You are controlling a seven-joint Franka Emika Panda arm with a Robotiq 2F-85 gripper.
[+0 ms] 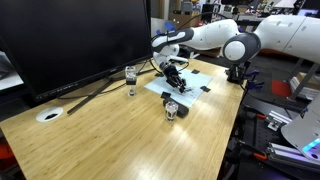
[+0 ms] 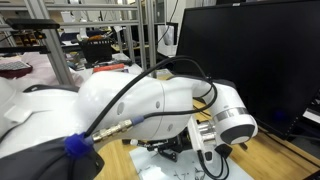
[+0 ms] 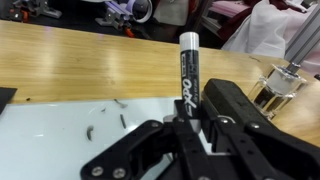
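Observation:
An Expo marker (image 3: 189,75) with a white barrel and dark label stands roughly upright in the wrist view. My gripper is shut on its lower part; the marker's lower end is hidden by the fingers. Below lies a white board (image 3: 60,140) bearing a few short dark marks (image 3: 123,121). In exterior view 1 my gripper (image 1: 183,86) is low over the board (image 1: 207,85), but the marker is too small to make out there. Whether its tip touches the board cannot be told.
A black eraser-like block (image 3: 245,105) lies beside the gripper, with a clear cup (image 3: 277,92) past it. Two cup-like items, one nearer (image 1: 171,110) and one farther (image 1: 131,80), stand on the table. A large monitor (image 1: 80,45) lines the back. The left tabletop is mostly free.

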